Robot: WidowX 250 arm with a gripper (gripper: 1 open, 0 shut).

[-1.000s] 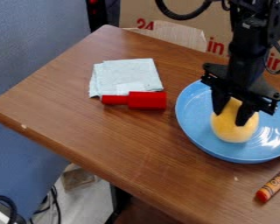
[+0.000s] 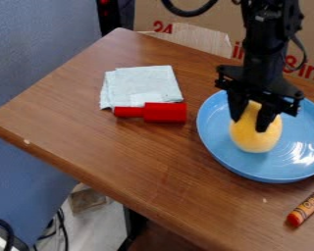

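A yellow rounded object rests on a blue plate at the right of the table. My black gripper is over it from above, its fingers against the yellow object's top; whether they are closed on it is hard to tell, as the near finger hides the contact.
A red cylindrical object lies beside a folded pale cloth left of the plate. An orange marker lies at the front right. The table's left half is bare except for the cloth and the red object. A cardboard box stands behind.
My gripper and the yellow object have shifted slightly left and up on the plate.
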